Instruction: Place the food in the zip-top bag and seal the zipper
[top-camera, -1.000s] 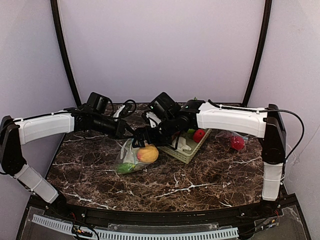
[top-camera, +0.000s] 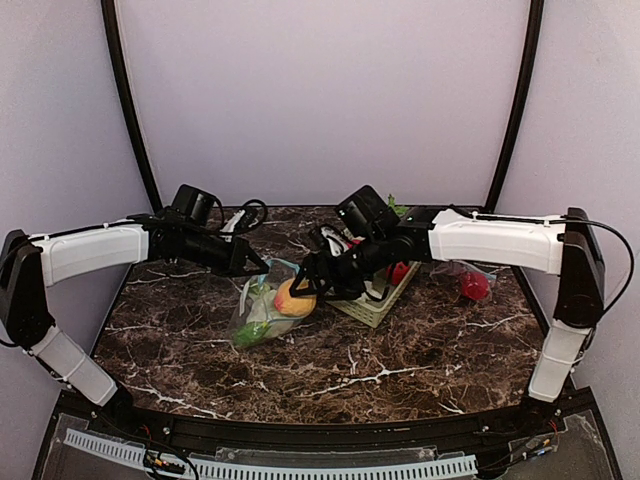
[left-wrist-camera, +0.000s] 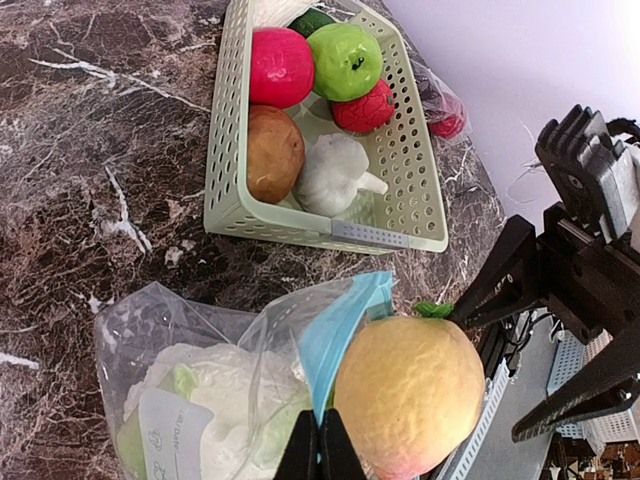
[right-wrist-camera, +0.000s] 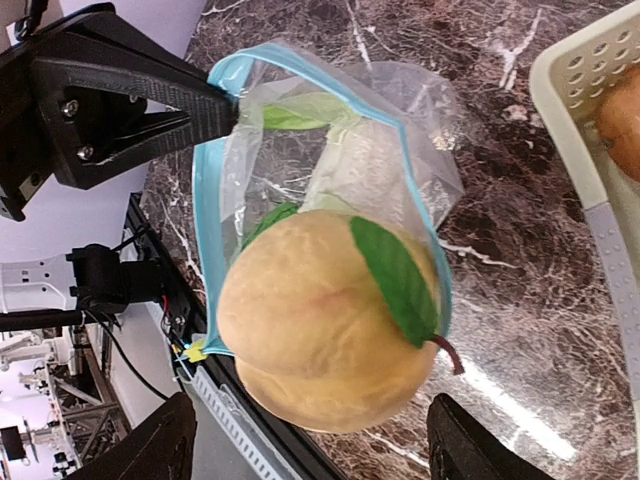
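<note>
A clear zip top bag (top-camera: 252, 325) with a blue zipper rim (left-wrist-camera: 335, 330) stands at the table's middle, its mouth open. Green and white food (left-wrist-camera: 215, 395) shows through its film. A big yellow-orange peach (right-wrist-camera: 325, 300) with a green leaf (right-wrist-camera: 392, 280) sits in the bag's mouth, partly sticking out. My left gripper is shut on the bag's blue rim. Right at the mouth, my right gripper is open, a finger on either side of the peach's near end; whether they touch it I cannot tell.
Just to the right of the bag stands a pale green basket (left-wrist-camera: 300, 228) holding a potato (left-wrist-camera: 274, 155), garlic (left-wrist-camera: 330, 175), a green apple (left-wrist-camera: 345, 62) and red items. Another bag with something red (top-camera: 474, 286) lies at the right. The front of the table is clear.
From beside the left gripper, my right gripper came to the peach. The left arm, bag and peach look nearly unmoved.
</note>
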